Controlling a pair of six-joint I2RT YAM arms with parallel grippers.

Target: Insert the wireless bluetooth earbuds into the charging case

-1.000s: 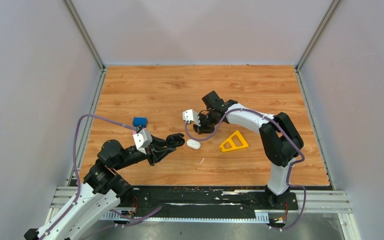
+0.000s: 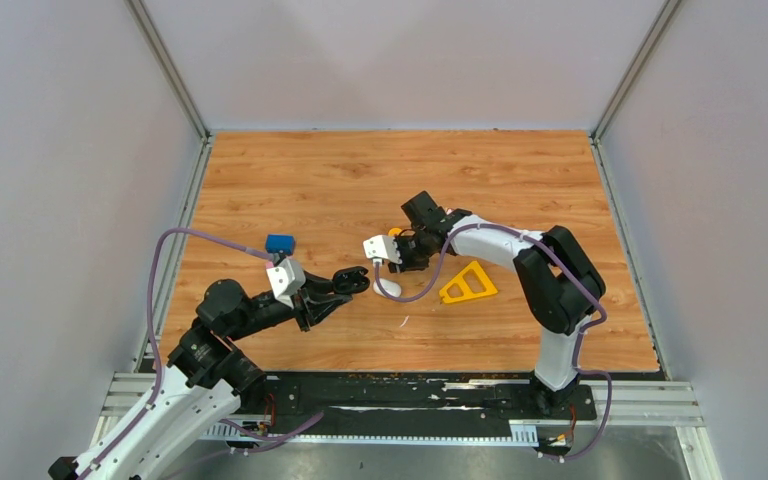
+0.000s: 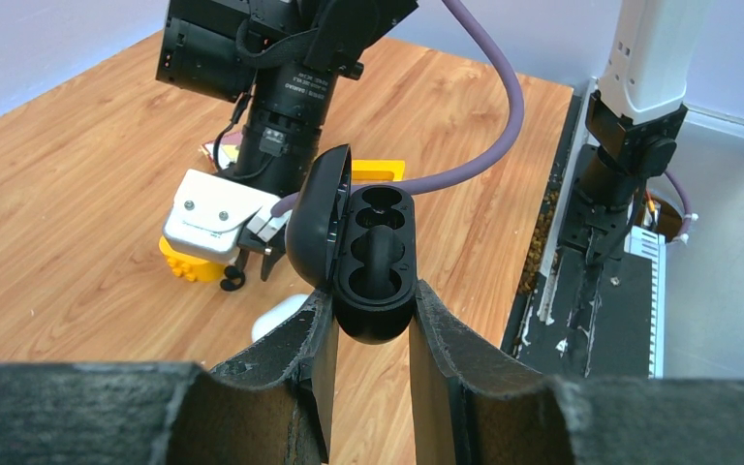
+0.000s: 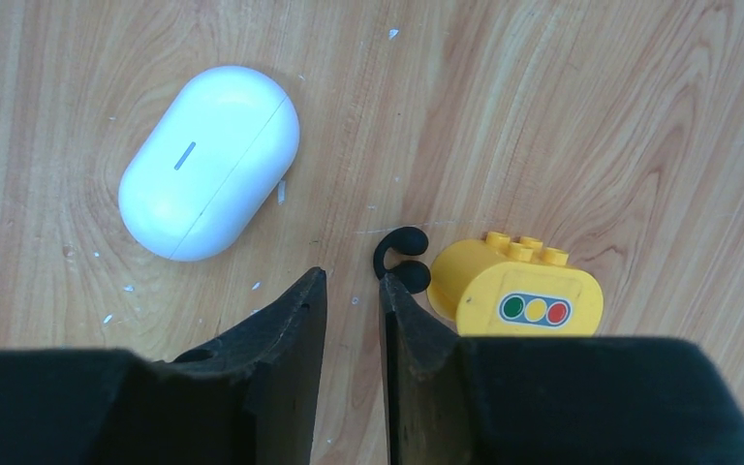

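Observation:
My left gripper is shut on a black charging case (image 3: 376,257), held above the table with its lid (image 3: 318,218) raised. Dark rounded hollows show inside; whether a bud sits in one I cannot tell. In the right wrist view a black C-shaped earbud (image 4: 384,258) with two rounded ends lies on the wood. My right gripper is partly open, its fingertips at the near side of the earbud, which appears by the right finger (image 4: 399,320) rather than centred between both. From above, the right arm hides the earbud.
Touching or nearly touching the earbud is a yellow toy block (image 4: 533,291). A white rounded case (image 4: 208,165) lies nearby. A yellow triangular frame (image 2: 468,284) and a blue block (image 2: 280,244) rest farther off. The back of the table is clear.
My right gripper has shifted a little toward the table's front edge, and its purple cable now hangs over the white case. The left arm with the black case stays still.

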